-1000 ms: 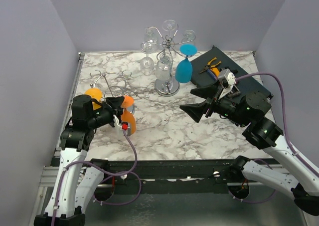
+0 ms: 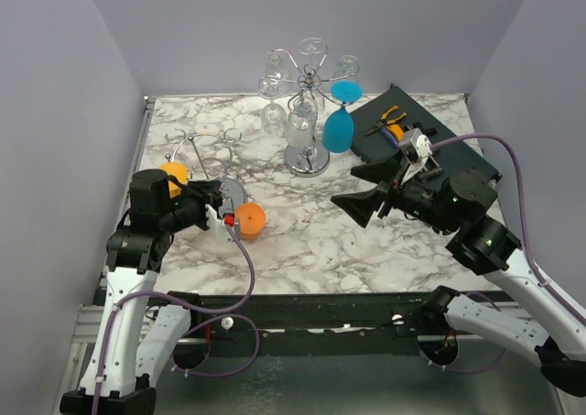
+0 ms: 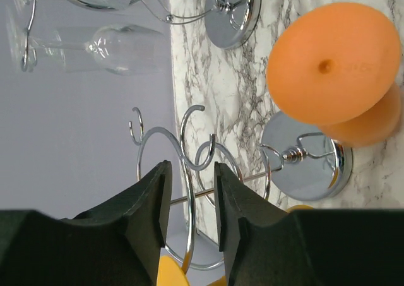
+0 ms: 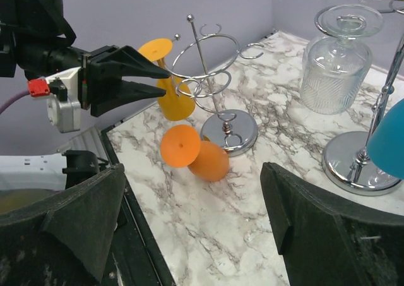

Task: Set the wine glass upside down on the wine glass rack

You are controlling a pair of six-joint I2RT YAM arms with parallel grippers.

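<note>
The orange wine glass is out of my grip, in front of the small chrome rack. In the right wrist view the orange glass lies tipped, foot towards me, beside the rack base; whether it rests on the table is unclear. My left gripper stands part open at the rack's rings, nothing between its fingers. A yellow glass hangs upside down by the rack, partly behind the left fingers. Over the table's right side, my right gripper is open and empty.
A taller chrome rack holds several clear glasses and a blue one, upside down. A dark mat with pliers lies at the back right. The front middle of the marble table is free.
The orange glass was upside down at the left gripper, and now sits lower and tipped, apart from the fingers. The right arm has stayed still.
</note>
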